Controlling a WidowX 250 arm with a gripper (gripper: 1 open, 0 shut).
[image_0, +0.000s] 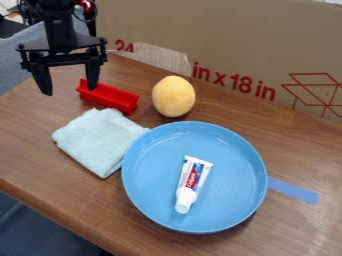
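Observation:
My black gripper (68, 82) hangs at the upper left, open, its two fingers apart with nothing between them, above the table just left of a red object (108, 95). A folded pale blue cloth (96, 140) lies in front of the red object. A blue plate (227, 203) holds a white toothpaste tube (190, 184). A yellow oval object (173, 96) rests behind the plate, right of the red object.
A cardboard box (254, 65) stands along the back. A strip of blue tape (294, 190) is on the table right of the plate. Bare wood shows at the right and the front left.

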